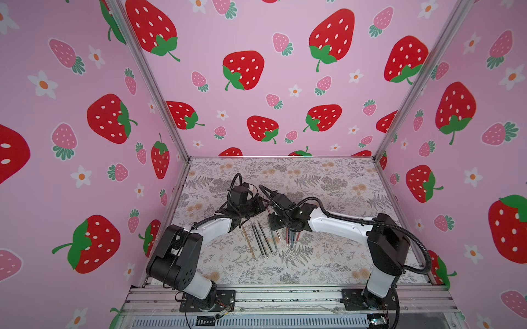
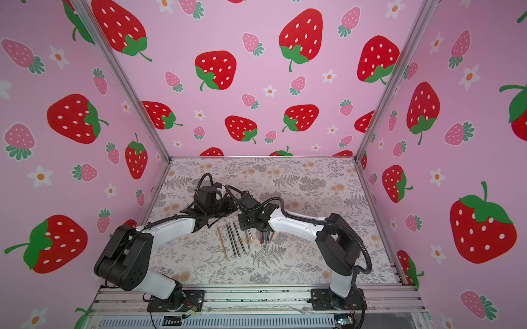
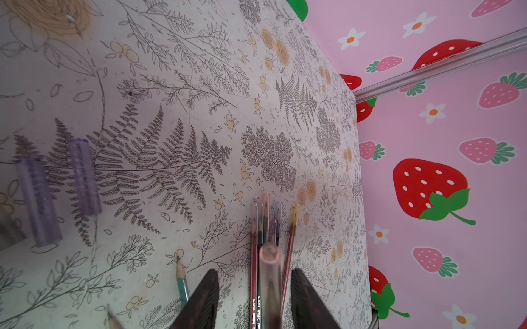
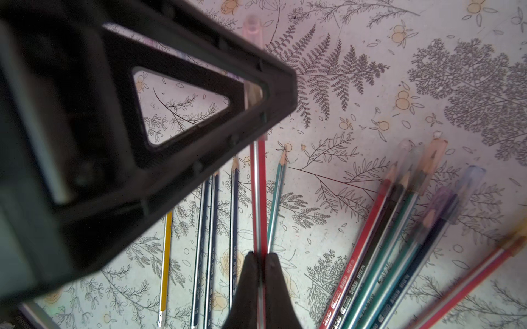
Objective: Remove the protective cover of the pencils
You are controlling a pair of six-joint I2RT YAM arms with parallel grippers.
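My right gripper is shut on a red pencil (image 4: pixel 258 192), which points away from it. A clear cover (image 4: pixel 253 31) sits on that pencil's far end. In the left wrist view the cover (image 3: pixel 269 279) lies between the parted fingers of my left gripper, closer to the right-hand finger; a gap shows at its left. One large left finger (image 4: pixel 186 60) crosses the cover in the right wrist view. Several uncovered pencils, one of them teal (image 4: pixel 277 189) and one yellow (image 4: pixel 165 263), lie on the table.
To the right lies a bunch of covered pencils (image 4: pixel 378 246), with a red yellow-capped pencil (image 4: pixel 466 288) apart from it. Loose purple covers (image 3: pixel 85 175) rest at the left in the left wrist view. The table's back half is clear.
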